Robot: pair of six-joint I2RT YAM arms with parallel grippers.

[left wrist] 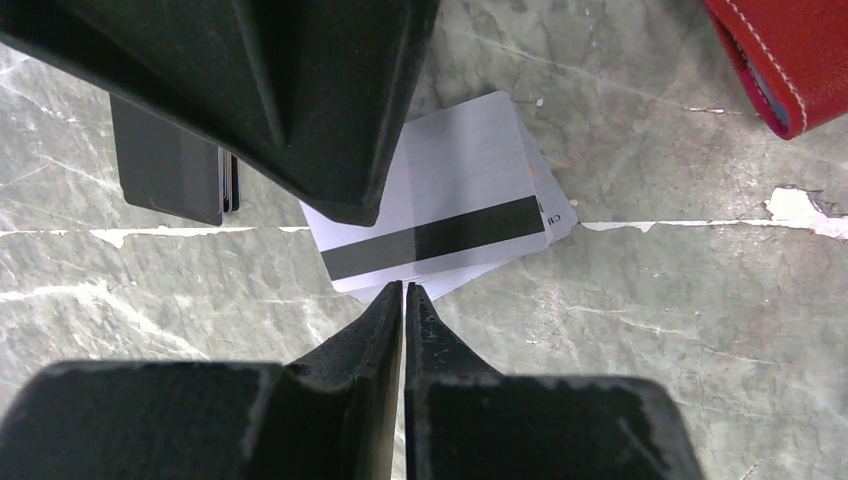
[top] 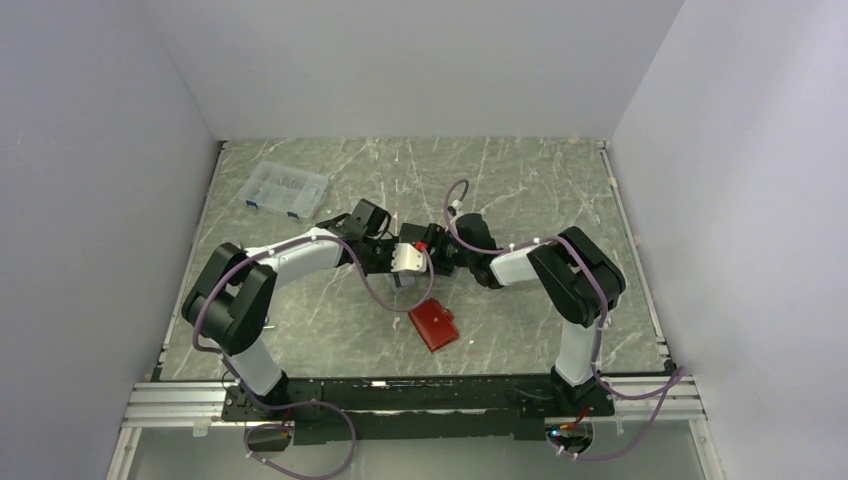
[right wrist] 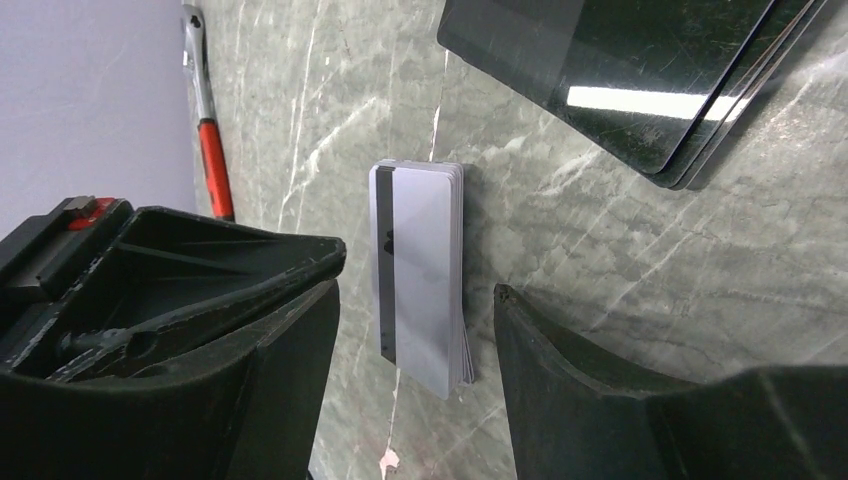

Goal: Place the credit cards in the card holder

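A stack of white cards with a dark stripe (left wrist: 440, 180) (right wrist: 425, 270) lies slightly fanned on the marble table. My left gripper is above it, shut, with nothing clearly visible between the fingertips. My right gripper is low at the stack, open, one finger on either side of it. Black cards (left wrist: 165, 165) (right wrist: 630, 70) lie beside the white stack. The red card holder (top: 433, 324) (left wrist: 780, 50) lies toward the front of the table.
A clear plastic box (top: 283, 188) stands at the back left. A red-and-silver tool (right wrist: 213, 155) lies at the left of the table. The back right and front right of the table are clear.
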